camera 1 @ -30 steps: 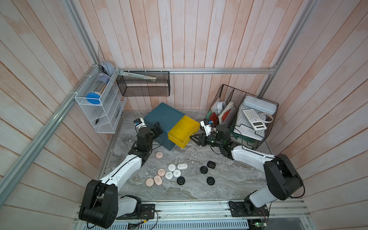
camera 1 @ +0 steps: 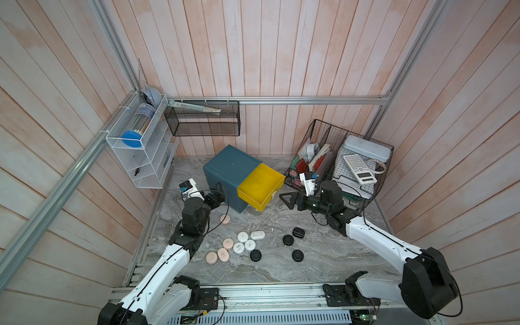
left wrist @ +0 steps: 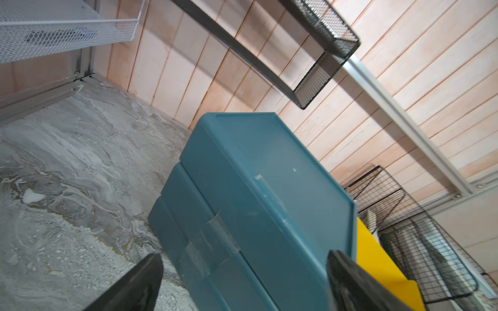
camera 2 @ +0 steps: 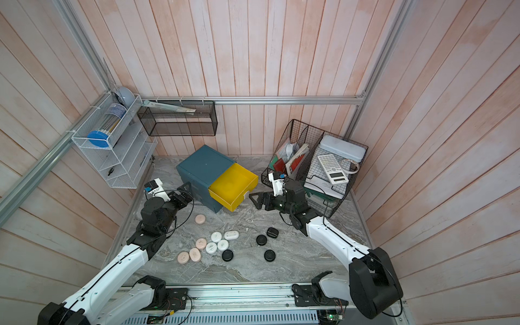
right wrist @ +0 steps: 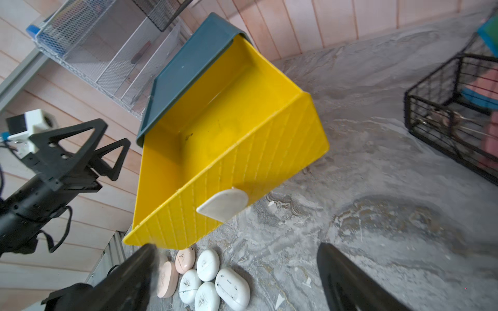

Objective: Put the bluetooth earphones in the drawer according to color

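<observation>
A teal drawer cabinet (camera 1: pixel 222 168) stands mid-back with its top yellow drawer (camera 1: pixel 260 184) pulled out, empty, a white handle (right wrist: pixel 223 203) on its front. Before it lie pink cases (camera 1: pixel 211 257), white cases (camera 1: pixel 242 237) and black cases (camera 1: pixel 298 255) of earphones. My left gripper is open beside the cabinet's left side, nothing between its fingers. My right gripper stands open right of the drawer front, also empty.
Black wire baskets (camera 1: pixel 368 157) with papers and a calculator stand at back right. A white mesh shelf (camera 1: pixel 146 162) and black mesh basket (camera 1: pixel 203 127) hang on the walls. The front middle holds the scattered cases.
Both arms have drawn back toward the front and outward, the right gripper moving away from the drawer. The drawer appears pulled out slightly further than a second ago.
</observation>
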